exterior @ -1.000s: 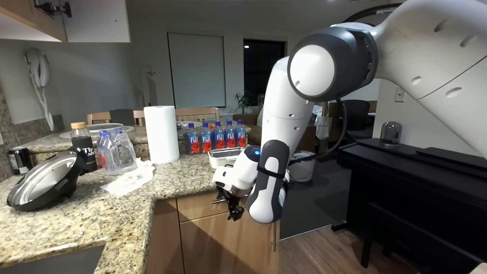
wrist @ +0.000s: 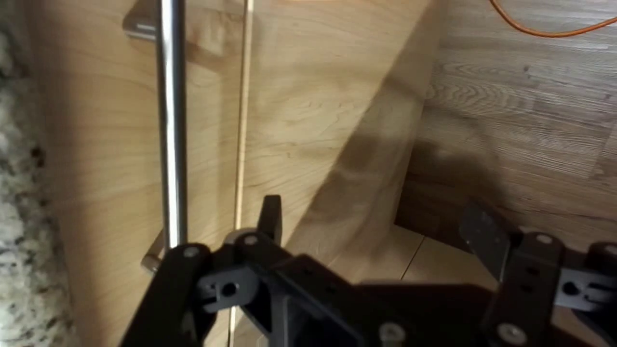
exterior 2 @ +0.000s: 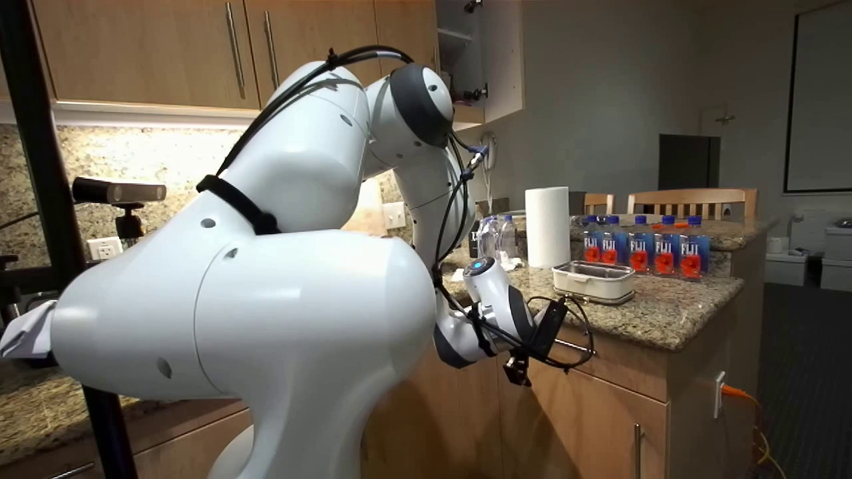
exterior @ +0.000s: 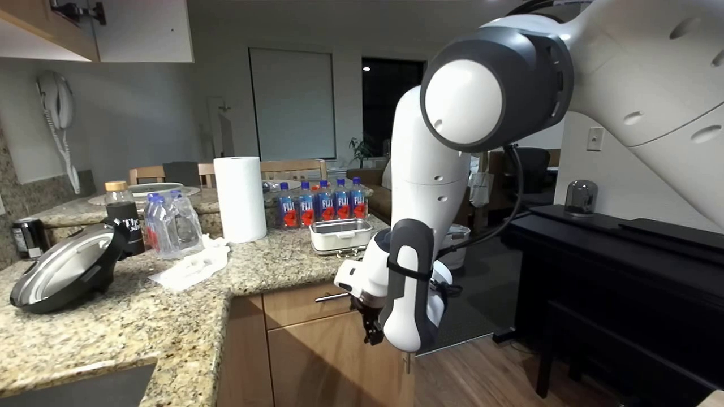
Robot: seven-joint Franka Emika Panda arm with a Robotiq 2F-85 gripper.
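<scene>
My gripper is open in the wrist view, its dark fingers wide apart with nothing between them. To its left in that view runs the metal bar handle of a wooden drawer, clear of the fingers. Beyond the fingers lie the cabinet door and the wood floor. In exterior view 1 the gripper hangs below the countertop in front of the cabinet, and the drawer handle shows to its left. The drawer looks shut. Exterior view 2 also shows the gripper low beside the cabinet front.
On the granite counter stand a white lunch box, a paper towel roll and several water bottles. A tilted black lid leans at the left. An orange cable crosses the floor. The counter edge is at the wrist view's left.
In exterior view 1 my gripper and forearm have moved right and a little down, away from the drawer handle. More of the lunch box shows now. The counter items have stayed put.
</scene>
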